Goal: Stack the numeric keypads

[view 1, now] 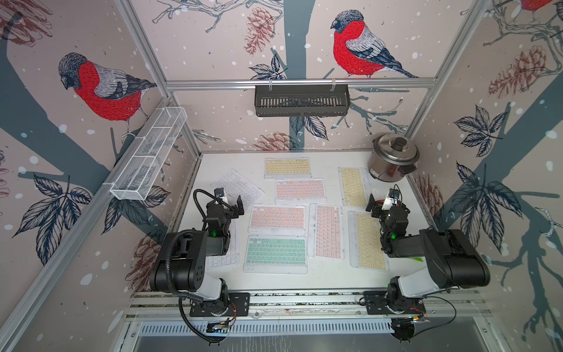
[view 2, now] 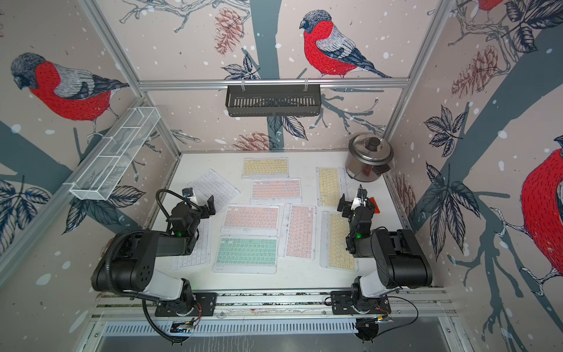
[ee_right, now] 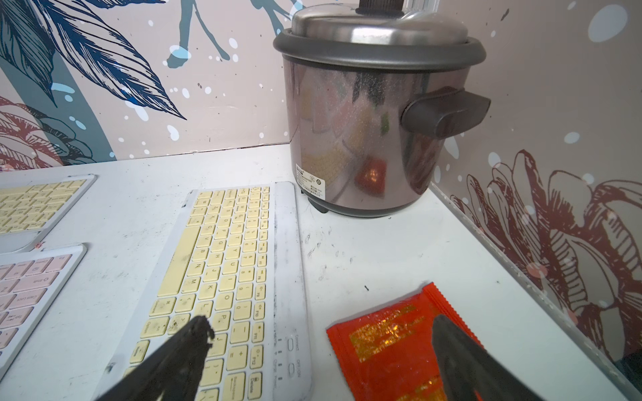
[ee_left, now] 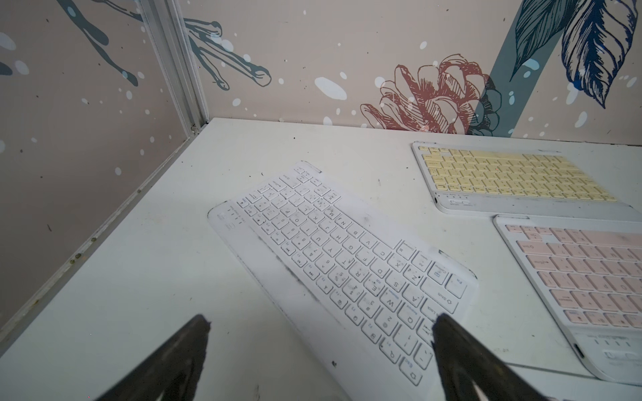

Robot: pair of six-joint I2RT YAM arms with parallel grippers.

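Observation:
Several keyboards lie flat and apart across the white table. At the left are a tilted white keyboard (ee_left: 347, 267) and another white one (view 1: 230, 258), partly hidden by my left arm. Pink keyboards (view 1: 277, 219) (view 1: 300, 189) (view 1: 326, 231) and a green one (view 1: 275, 253) fill the middle. Yellow ones lie at the back (view 1: 286, 167) and right (ee_right: 227, 267) (view 1: 369, 240). My left gripper is open above the tilted white keyboard, nothing between its fingers. Empty and open too, my right gripper hovers near the right yellow keyboards.
A metal pot (ee_right: 381, 113) stands at the back right corner. A red packet (ee_right: 394, 341) lies below the right gripper. A dark basket (view 1: 302, 102) hangs at the back, a white wire rack (view 1: 149, 153) at the left. The back left table has a tilted white keyboard on it.

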